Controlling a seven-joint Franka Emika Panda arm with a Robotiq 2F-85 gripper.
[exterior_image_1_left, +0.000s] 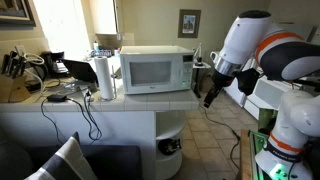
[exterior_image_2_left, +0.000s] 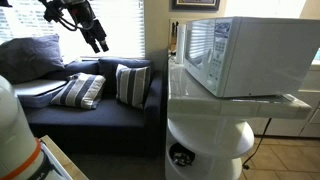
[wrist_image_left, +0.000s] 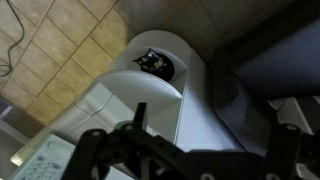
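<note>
My gripper hangs in the air, open, its dark fingers well apart with nothing between them in the wrist view. In the first exterior view the arm reaches in from the right, right of the white microwave (exterior_image_1_left: 155, 73). That microwave stands with its door closed on a counter (exterior_image_1_left: 135, 103). The second exterior view shows its side (exterior_image_2_left: 268, 62) up close, with the gripper high at the left above the sofa. Part of the microwave (wrist_image_left: 48, 158) shows at the lower left of the wrist view.
Below the counter end are rounded white shelves (exterior_image_2_left: 210, 137) holding a small dark item (wrist_image_left: 155, 64). A dark sofa (exterior_image_2_left: 130, 110) with striped cushions (exterior_image_2_left: 132, 86) stands alongside. A knife block (exterior_image_1_left: 15, 65) and cables (exterior_image_1_left: 88, 118) are at the left. Tiled floor (exterior_image_1_left: 210, 140) is open beyond the shelves.
</note>
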